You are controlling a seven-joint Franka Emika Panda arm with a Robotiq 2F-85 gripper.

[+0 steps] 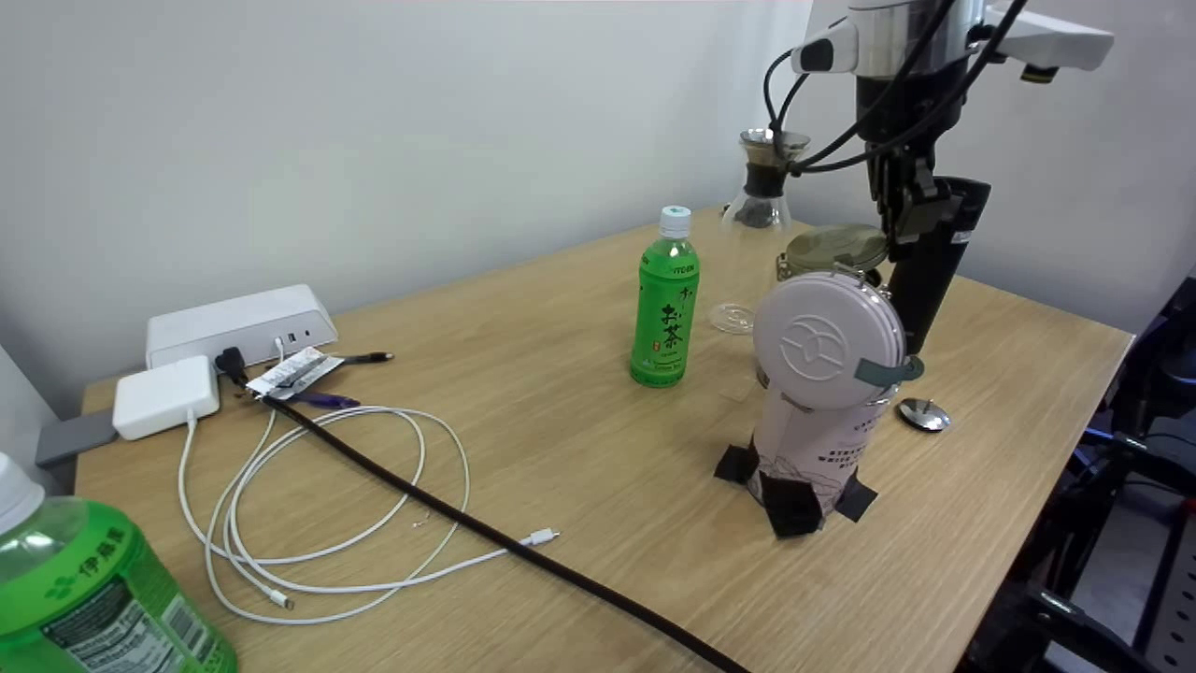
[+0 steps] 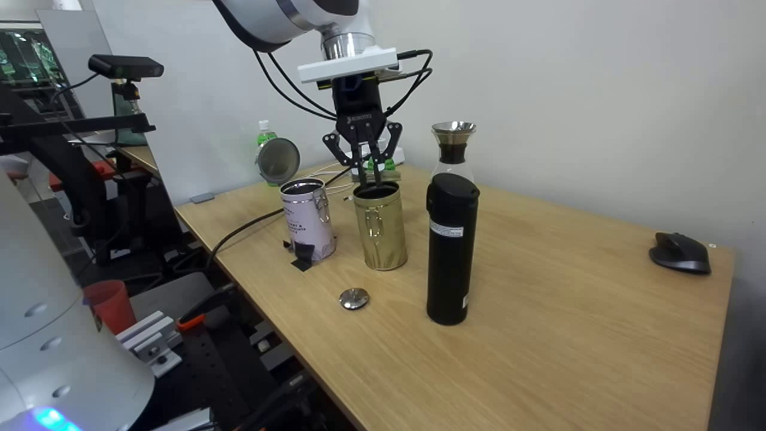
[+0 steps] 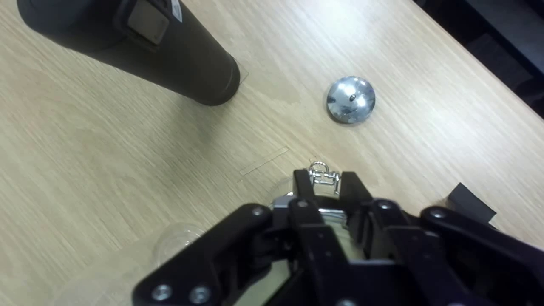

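Observation:
A gold canister point(image 2: 383, 233) stands with its mouth uncovered. Its olive lid point(image 1: 835, 247) shows behind the pink canister. My gripper point(image 2: 370, 181) points down at the gold canister's mouth, fingertips at or just inside the rim. In the wrist view the gripper has a narrow gap between its fingers, through which a wire clasp point(image 3: 324, 176) shows beyond. Whether anything is pinched there is not clear. The pink canister point(image 2: 309, 221) stands beside it, taped to the table, its lid point(image 1: 824, 342) swung open.
A black tumbler point(image 2: 450, 251) stands close to the gold canister, and a small metal lid point(image 2: 353, 298) lies in front. Behind are a glass coffee maker point(image 1: 762, 207) and a green tea bottle point(image 1: 666, 303). The table's right side in exterior view 2 is mostly clear.

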